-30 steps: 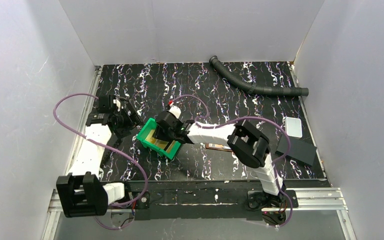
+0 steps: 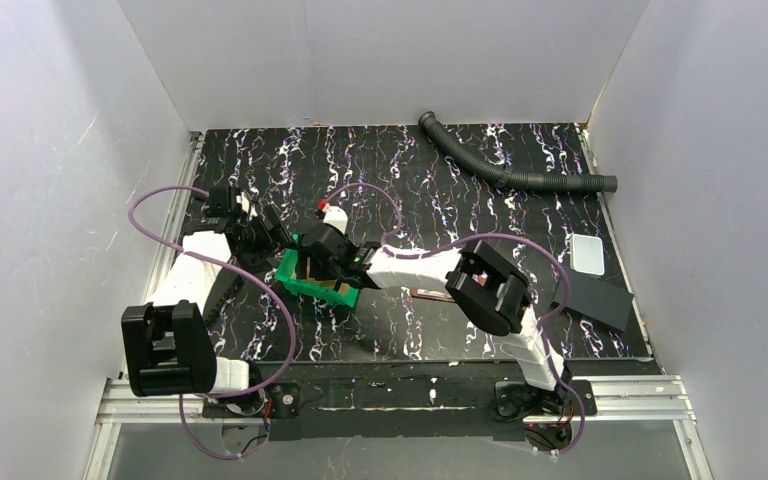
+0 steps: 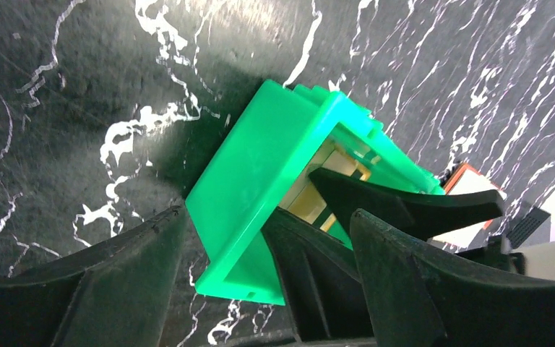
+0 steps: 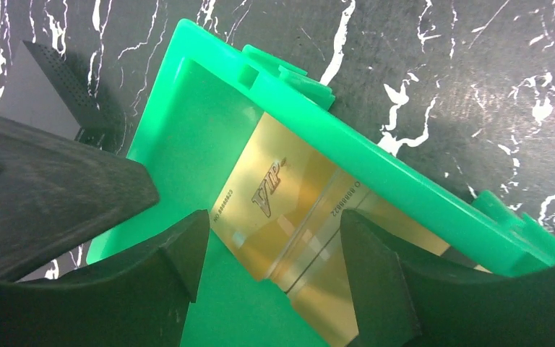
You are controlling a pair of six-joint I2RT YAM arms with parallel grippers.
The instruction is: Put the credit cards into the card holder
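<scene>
Gold cards [image 4: 278, 181], one printed "VIP", lie in the green tray [image 4: 318, 119]. My right gripper [image 2: 305, 265] is over the tray; its fingers [image 4: 376, 275] stand apart with the gold cards beneath and between them in the right wrist view. My left gripper is close by on the tray's left side, its fingers [image 3: 397, 267] wide apart with the tray wall visible between them. One dark left finger [image 4: 50, 188] reaches over the tray. A flat brown-edged piece with white on it [image 2: 430, 294], possibly the card holder, is partly hidden under the right arm.
A black hose [image 2: 520, 178] runs along the back right. On the right lie a white square pad [image 2: 587, 254] and a dark flat panel [image 2: 595, 302]. The table's back middle is clear, and purple cables loop over both arms.
The right gripper has moved a little left over the tray. The left arm has moved slightly right and forward, towards the tray.
</scene>
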